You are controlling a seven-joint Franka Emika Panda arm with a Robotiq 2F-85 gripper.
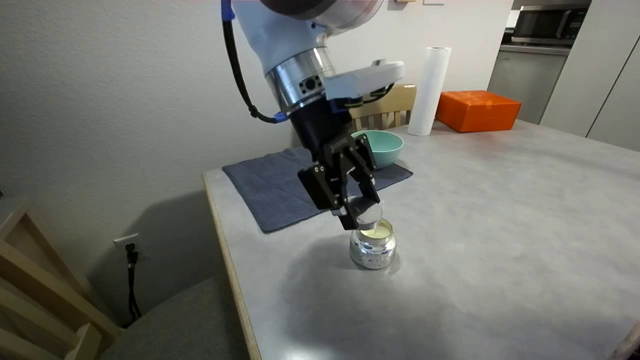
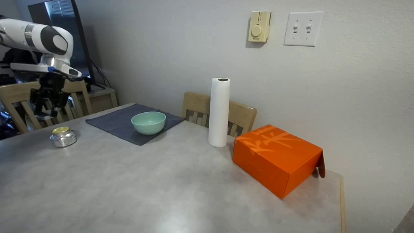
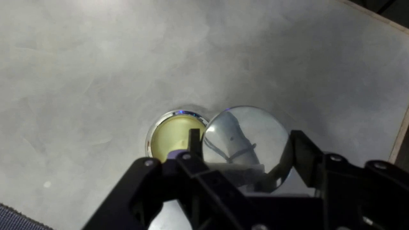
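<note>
A round silver lid [image 3: 247, 134] is gripped by its edges between the two black fingers of my gripper. Its mirrored top faces the wrist camera. Below and to one side of the lid stands a silver candle jar [image 1: 373, 249], upright on the table, its pale yellow wax [image 3: 174, 134] uncovered. In the wrist view the lid is right of the jar's mouth, hiding at most a sliver of its rim. From the second exterior view, my gripper [image 2: 47, 112] and the lid hang above table height, with a gap over the jar [image 2: 63, 137].
A dark blue cloth [image 2: 112, 120] lies behind the jar, with a mint green bowl [image 2: 148, 122] on it. Farther along stand a white paper roll [image 2: 219, 112] and an orange box [image 2: 277, 155]. The grey table [image 1: 510, 240] is clear in front and to the right.
</note>
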